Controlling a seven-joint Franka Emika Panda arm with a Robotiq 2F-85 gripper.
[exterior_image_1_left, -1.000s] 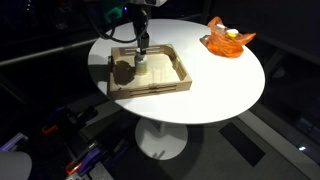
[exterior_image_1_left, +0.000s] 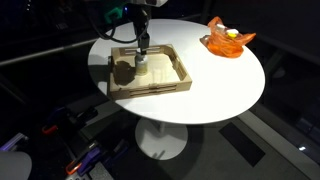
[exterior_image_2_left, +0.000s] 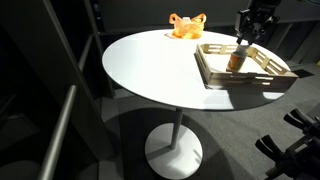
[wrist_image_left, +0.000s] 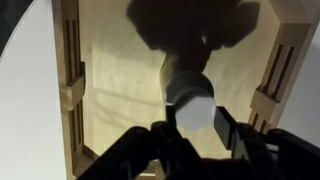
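Observation:
A small bottle with a white cap (wrist_image_left: 195, 110) and an amber body (exterior_image_2_left: 236, 63) stands upright inside a shallow wooden tray (exterior_image_1_left: 152, 90). From above, my gripper is shut on the bottle's cap, one finger on each side of it in the wrist view. Exterior view 1 has the bottle (exterior_image_1_left: 141, 66) left of the tray's middle, directly below the gripper (exterior_image_1_left: 142, 48). Whether its base touches the tray floor is hard to tell.
The tray lies near the edge of a round white table (exterior_image_1_left: 220, 85). An orange bag (exterior_image_1_left: 228, 40) with a yellow and white item on top sits across the table. Bare tabletop separates the two.

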